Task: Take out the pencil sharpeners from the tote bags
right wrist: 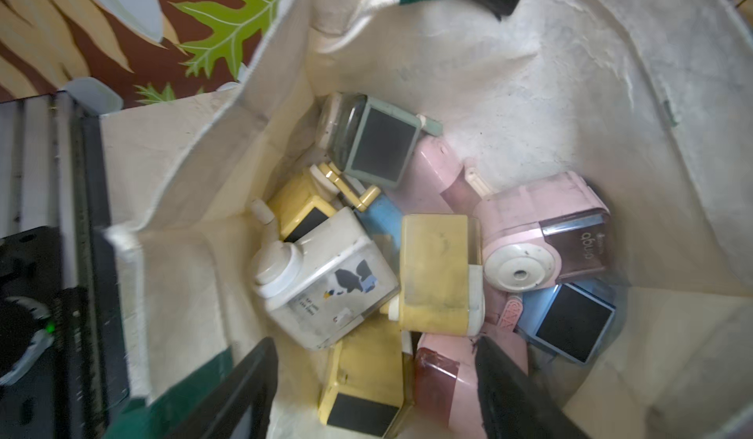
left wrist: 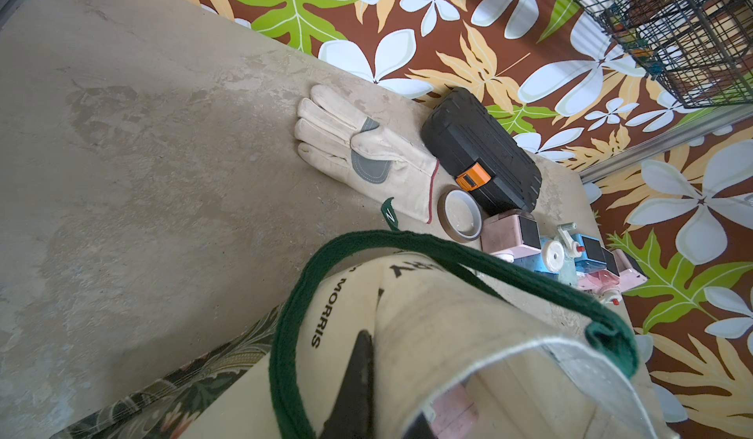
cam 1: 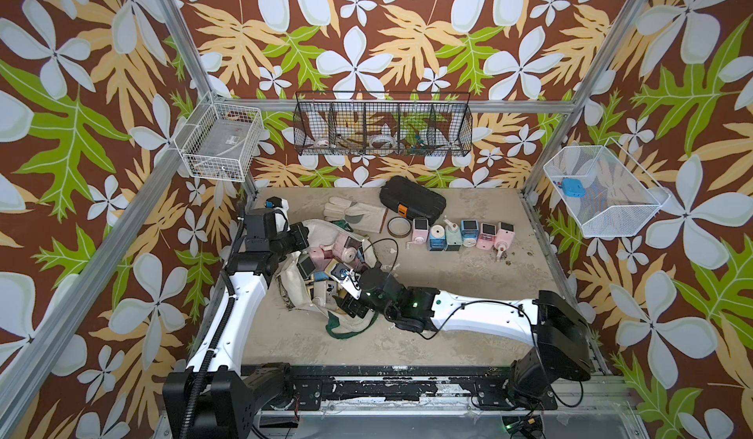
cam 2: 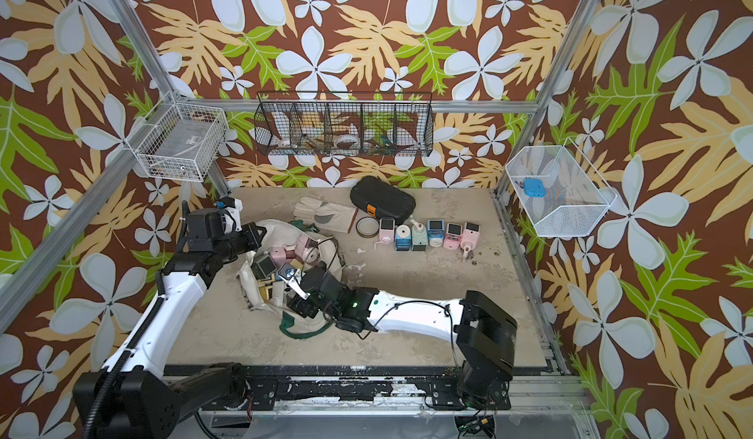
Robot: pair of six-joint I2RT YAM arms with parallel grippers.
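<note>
The cream tote bag (cam 1: pixel 296 288), with green handles, lies open on the left of the table. Its wall is pinched in my left gripper, one finger outside and the other inside the rim. Inside, the right wrist view shows several pencil sharpeners: a yellow sharpener (right wrist: pixel 436 270), a white sharpener (right wrist: pixel 337 274) with a picture, a pink sharpener (right wrist: pixel 549 231), a blue sharpener (right wrist: pixel 572 321) and a green one (right wrist: pixel 384 141). Over the bag's mouth, my right gripper has its fingers apart above a lower yellow sharpener (right wrist: pixel 367 376), holding nothing.
A row of sharpeners (cam 1: pixel 469 233) stands at the back right. A tape roll (cam 1: pixel 399 227), a glove (left wrist: pixel 368 152) and a black case (cam 1: pixel 412 198) lie along the back. Wire baskets hang on the walls. The front right of the table is bare except for the right arm above it.
</note>
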